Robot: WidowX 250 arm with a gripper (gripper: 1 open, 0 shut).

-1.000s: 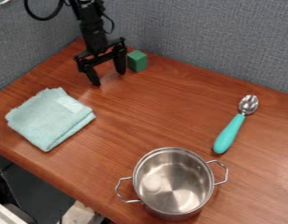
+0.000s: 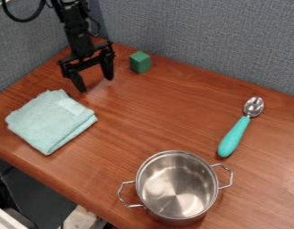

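My black gripper (image 2: 92, 73) hangs low over the back left of the wooden table, its two fingers apart with nothing seen between them. A green cube (image 2: 140, 63) stands behind it to the right, apart from it. A folded pale blue cloth (image 2: 50, 121) lies in front of the gripper at the left. A steel pot (image 2: 178, 186) with two handles stands at the front, and a spoon with a turquoise handle (image 2: 234, 136) lies at the right.
Grey padded walls (image 2: 209, 40) border the table at the back and left. The middle of the table (image 2: 161, 107) is bare. The table's edge runs along the front left, with a dark floor beyond.
My gripper has moved left, away from the green cube. The cube, cloth, pot and spoon have stayed where they were.
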